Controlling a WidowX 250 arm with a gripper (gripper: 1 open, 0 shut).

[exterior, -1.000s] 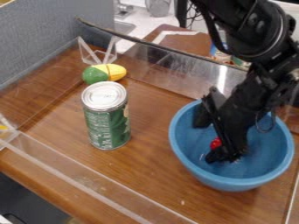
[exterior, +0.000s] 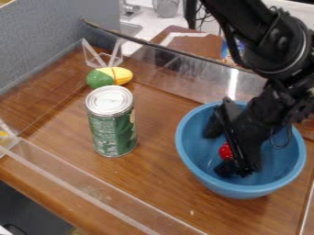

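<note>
My black gripper (exterior: 227, 147) reaches down into a blue bowl (exterior: 203, 174) on the right of the wooden counter, open around a small red object (exterior: 225, 151) in the bowl, partly hidden by the fingers. I cannot tell whether the fingers touch it.
A tall can (exterior: 112, 128) with a green label stands left of the bowl. Behind it lie a green and yellow object (exterior: 114, 75) and a clear barrier along the counter's edges. The counter (exterior: 135, 184) is bare at the front left.
The gripper has shifted only slightly inside the bowl, staying around the red object. The can and bowl look about the same.
</note>
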